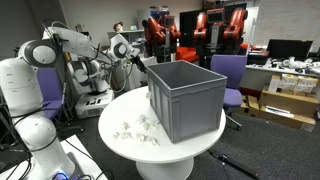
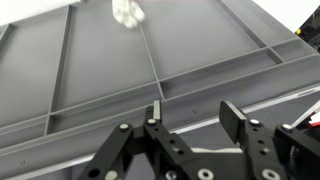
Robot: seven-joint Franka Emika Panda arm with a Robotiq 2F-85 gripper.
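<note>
A tall grey bin [image 1: 187, 105] stands on the round white table [image 1: 112, 143], its open top facing up. Several small pale crumpled pieces [image 1: 138, 130] lie scattered on the table in front of it. My gripper [image 1: 143, 66] hangs at the bin's upper left, near the rim. Ribbed grey walls of the bin [image 2: 100, 70] fill most of the wrist view, where my gripper has its fingertips apart and nothing visible between them. One whitish crumpled piece [image 2: 128, 12] shows near the top edge, clear of the fingers; what it rests on cannot be told.
Behind the bin stand red-and-black robot arms [image 1: 234, 30] and a purple office chair [image 1: 229, 70]. Cardboard boxes [image 1: 288, 105] are stacked at the right. The table's left front has free room between the pale pieces and its edge.
</note>
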